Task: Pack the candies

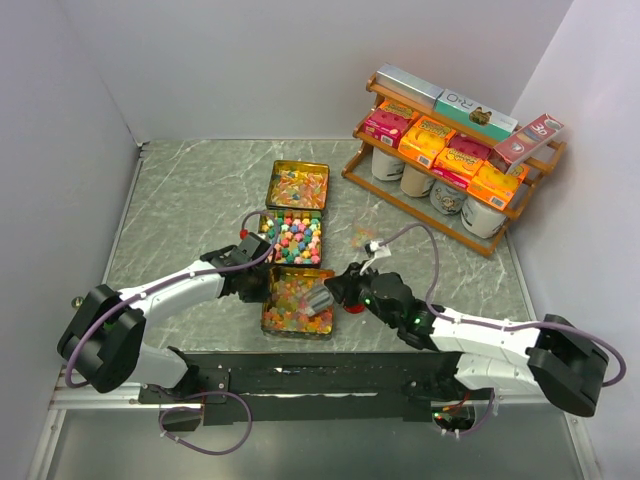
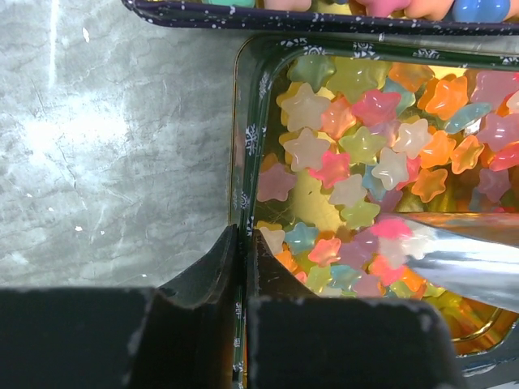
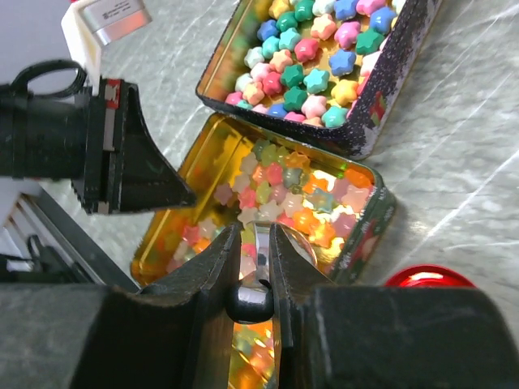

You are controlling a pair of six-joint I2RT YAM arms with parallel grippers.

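The nearest of three tins in a row, the front tin (image 1: 282, 324), holds translucent star candies (image 2: 363, 146). My left gripper is shut on this tin's left wall, one finger inside and one outside. From the right, my right gripper is shut on the handle of a metal scoop (image 1: 318, 299). The scoop's mouth is low inside the tin among the candies, pointing left. A pink and a whitish candy (image 2: 394, 228) show at its mouth; how much it holds is hidden.
The middle tin (image 3: 369, 134) of opaque coloured stars sits directly behind the front one, and a back tin (image 1: 275, 200) of translucent candies lies beyond. A red round lid-like thing (image 3: 430, 276) is at the right. A rack of boxes (image 1: 425, 140) stands back right. Counter space at left is free.
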